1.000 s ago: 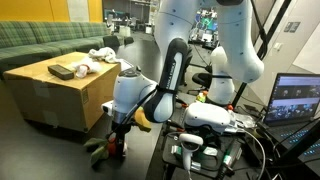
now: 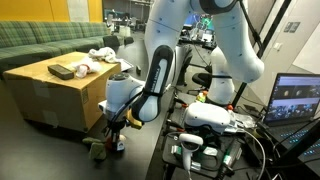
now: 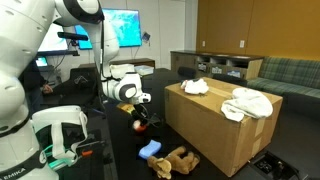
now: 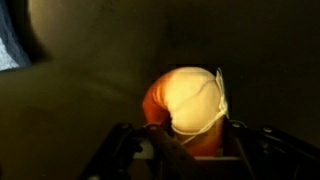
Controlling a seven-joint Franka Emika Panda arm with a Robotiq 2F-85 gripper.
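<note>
A round red-and-cream object (image 4: pixel 193 105) with a thin pale string across it shows in the wrist view. My gripper has its dark fingers at either side of the object's lower end; whether they press on it cannot be told in the dim light. In exterior view 2 the same object (image 3: pixel 139 126) is low by the floor, at the tip of my white arm. Exterior view 1 shows my gripper (image 2: pixel 114 138) pointing down at a red patch, partly hidden by the hand.
An olive-green item (image 2: pixel 97 149) lies close by on the dark floor. A blue item (image 3: pixel 150 149) and a brown plush-like item (image 3: pixel 175 161) are nearby. The large cardboard box (image 3: pixel 215 125) bears pale things on top. A laptop (image 2: pixel 292 105) stands far right.
The hand has shifted and tilted slightly near the floor. The red patch by the fingers is less exposed than a second ago, and the green patch beside it looks a little different in outline.
</note>
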